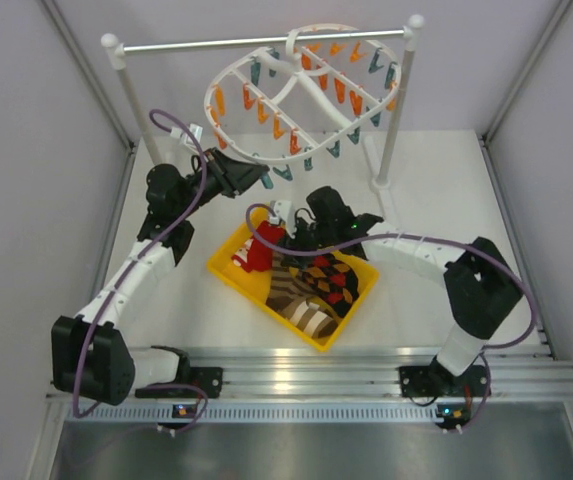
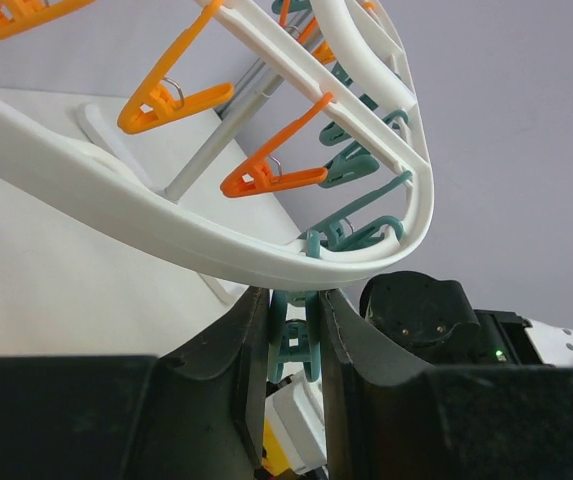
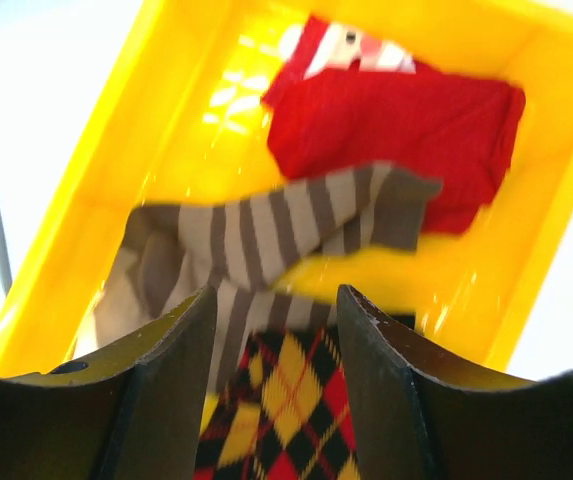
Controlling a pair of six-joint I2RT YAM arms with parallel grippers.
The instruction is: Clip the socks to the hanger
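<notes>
A white oval hanger with orange and teal clips hangs from a rail. At its near left edge my left gripper is shut on a teal clip, pinching it between the fingers. My right gripper points down over the yellow bin, its fingers apart with nothing between them. Below it lie a brown striped sock, a black sock with red and yellow diamonds and a red sock. The top view shows another brown-and-white striped sock at the bin's near corner.
The rail stands on two white posts at the back. Bare white table lies left and right of the bin. The right forearm reaches in from the right toward the bin.
</notes>
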